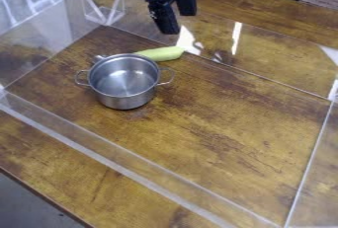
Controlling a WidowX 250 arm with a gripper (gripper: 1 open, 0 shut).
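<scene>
A stainless steel pot (125, 84) with two side handles stands on the wooden table, left of centre inside a clear-walled enclosure. Just behind it lies a pale green-yellow corn-like object (158, 53), partly hidden by the pot's area. My black gripper (176, 17) hangs at the top of the view, above and behind both, with its fingers apart and nothing visible between them.
Transparent walls (278, 69) border the work area on all sides. The wooden surface (224, 143) right of and in front of the pot is bare. A white slatted surface (24, 10) stands at the back left.
</scene>
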